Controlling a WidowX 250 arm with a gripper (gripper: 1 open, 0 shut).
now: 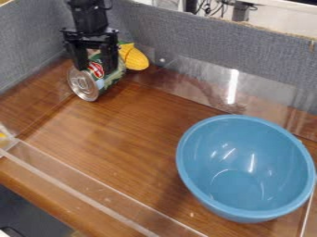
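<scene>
My black gripper (92, 54) hangs at the upper left, open, its fingers over and around a food tin lying on its side with its silver end toward the camera. A yellow corn cob (133, 56) lies just behind and right of the can. A large blue bowl (244, 167) stands at the right front.
Grey padded walls (223, 63) border the wooden surface (124, 148) at the left and back. A clear strip runs along the front edge. The middle of the surface is bare. A small yellowish object (4, 139) sits at the left edge.
</scene>
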